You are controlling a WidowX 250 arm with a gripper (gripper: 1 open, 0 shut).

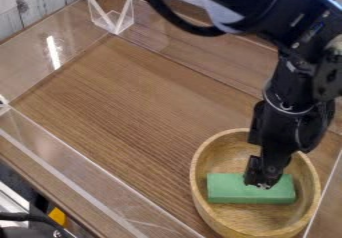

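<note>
A green block [234, 187] lies flat in a round wooden bowl [214, 222] at the lower right. My black gripper [265, 177] is lowered into the bowl, open, with its fingertips at the right part of the block's upper side. The arm hides the back right of the bowl, and whether the fingers touch the block is hard to tell.
The wooden table [120, 112] is bare to the left and behind. Clear walls edge it, with a small clear bracket [112, 18] at the back left and cables at the lower left corner.
</note>
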